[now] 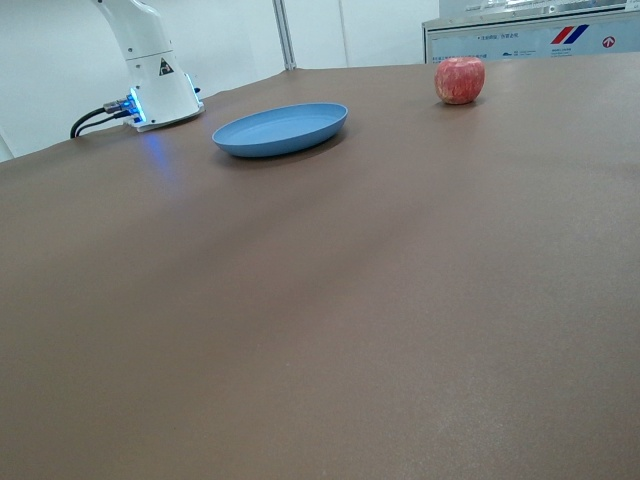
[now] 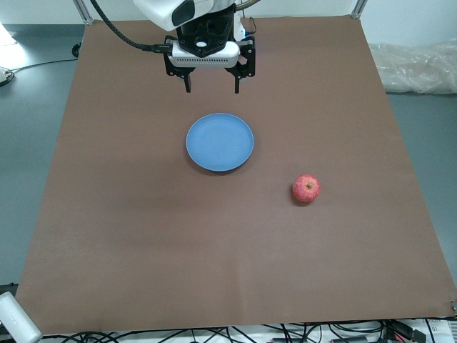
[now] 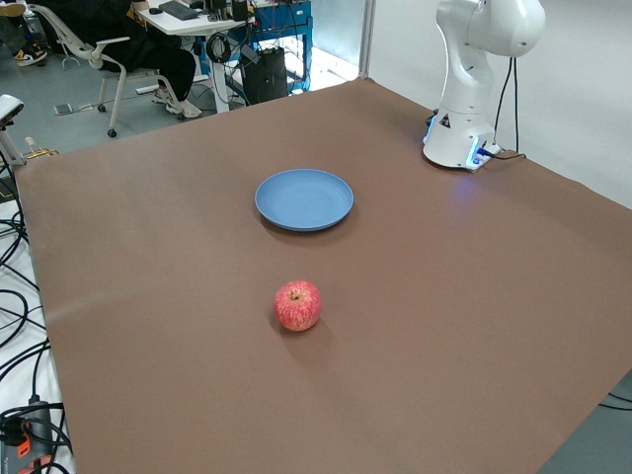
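Observation:
My gripper [image 2: 212, 86] hangs at the back of the brown table in the left view, behind the plate, its two black fingers apart with nothing seen between them. A blue plate [image 2: 219, 141] [image 1: 279, 130] [image 3: 304, 199] lies on the table in front of it. A red apple [image 2: 306, 188] [image 1: 460, 80] [image 3: 297, 305] rests on the table to the front right of the plate in the left view, apart from it. The gripper is not seen in the top or right views.
The brown tabletop [image 2: 164, 243] is otherwise clear. Cables [image 2: 214, 333] run along its near edge, and a white arm base [image 3: 459, 138] stands at the far edge in the right view. A person sits at a desk beyond the table.

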